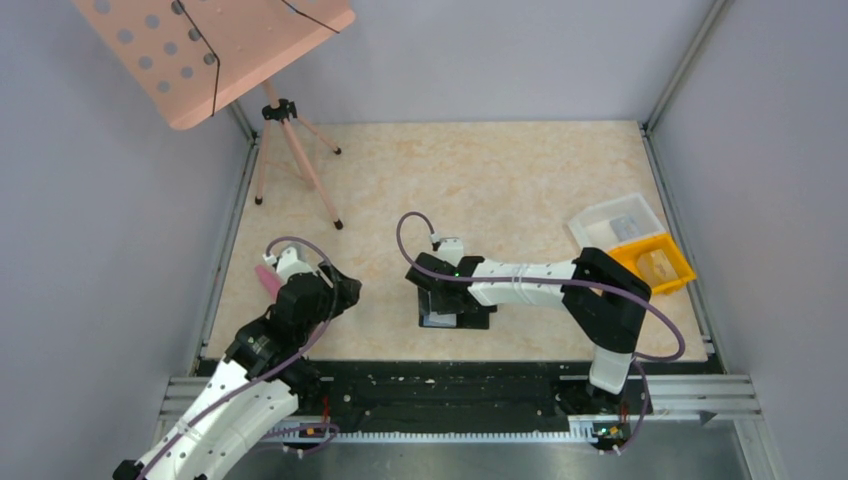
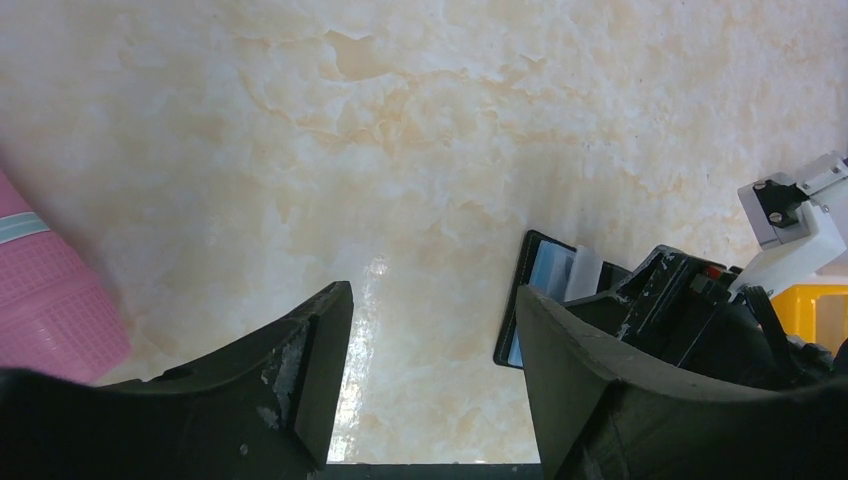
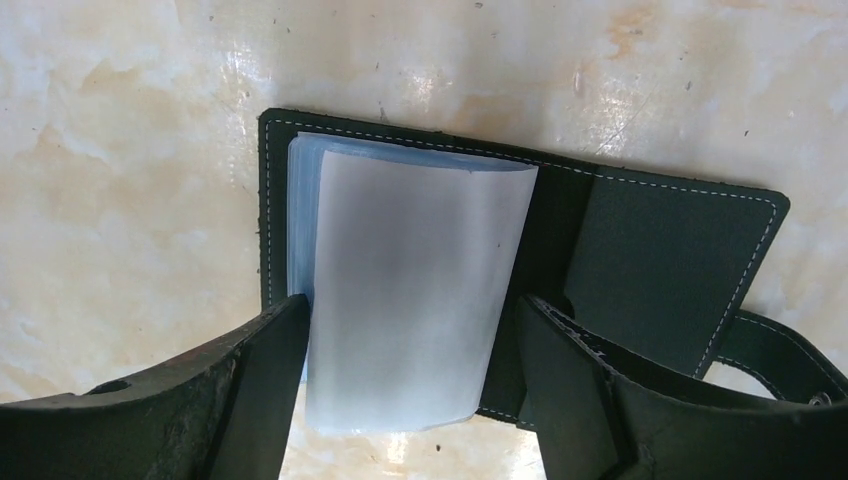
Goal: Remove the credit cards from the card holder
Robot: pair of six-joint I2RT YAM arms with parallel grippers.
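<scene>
The black card holder [image 3: 680,260] lies spread flat on the table, its strap reaching out at the right of the right wrist view. On its left half is a stack of clear bluish sleeves, with a white sheet or sleeve [image 3: 410,290] on top. No separate card can be made out. Directly above the holder, my right gripper stands open, its fingers to either side of the white sheet with a gap to each. My left gripper is apart to the left, part open over bare table, nothing between its fingers. In the top view the right arm covers part of the holder.
A pink object [image 2: 55,300] lies beside the left arm. At the right edge sit a white tray [image 1: 597,222] and a yellow bin [image 1: 683,268]. A tripod [image 1: 305,165] stands at the back left. The table's middle and back are clear.
</scene>
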